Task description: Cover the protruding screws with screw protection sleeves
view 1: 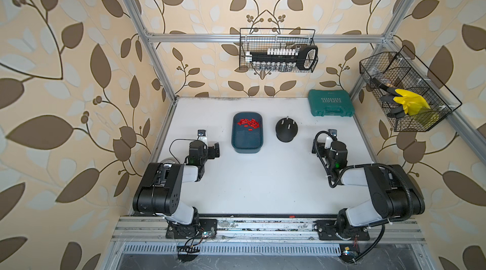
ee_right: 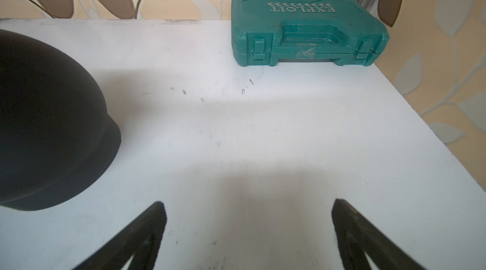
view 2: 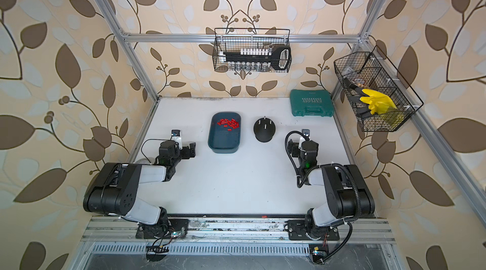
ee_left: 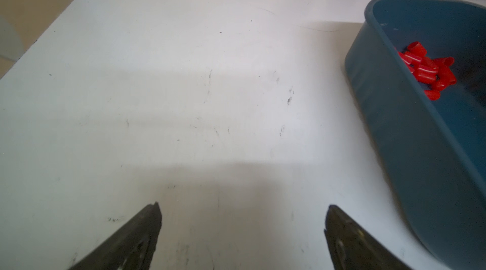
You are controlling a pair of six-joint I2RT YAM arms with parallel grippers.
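Observation:
A dark round fixture with several upright screws sits at mid-table, beside a blue tray holding a pile of red sleeves; no red shows on the screws. My left gripper is open and empty, low over the table left of the tray, whose side fills the right of the left wrist view. My right gripper stands open and empty to the right of the fixture, whose dark curved body shows at the left of the right wrist view.
A green case lies at the back right corner. Wire baskets with tools and yellow gloves hang on the back and right frame. The front middle and back left of the tabletop are clear.

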